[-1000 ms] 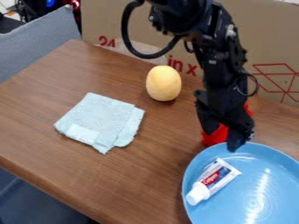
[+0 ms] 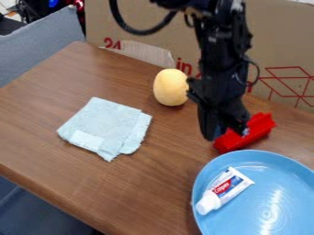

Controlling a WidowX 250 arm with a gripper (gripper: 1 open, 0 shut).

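Note:
My black gripper (image 2: 219, 124) hangs at the right side of the wooden table, over a red object (image 2: 252, 131) that it partly hides; whether its fingertips touch that object is unclear. The fingers look shut, with nothing visible between them. A white Colgate toothpaste tube (image 2: 223, 190) lies on the light blue plate (image 2: 276, 207) at the lower right. A pale yellow egg-shaped object (image 2: 170, 86) stands behind, left of the gripper. A folded pale blue cloth (image 2: 106, 127) lies at the left-centre.
A cardboard box (image 2: 285, 50) stands along the back of the table. The table (image 2: 86, 184) is bare around the cloth and between it and the plate. A grey padded surface (image 2: 31, 55) borders the table at the left.
Since about a second ago my gripper has moved up and to the left, away from the plate. The red object and the plate with the tube have shifted slightly to the right; the other things look unmoved.

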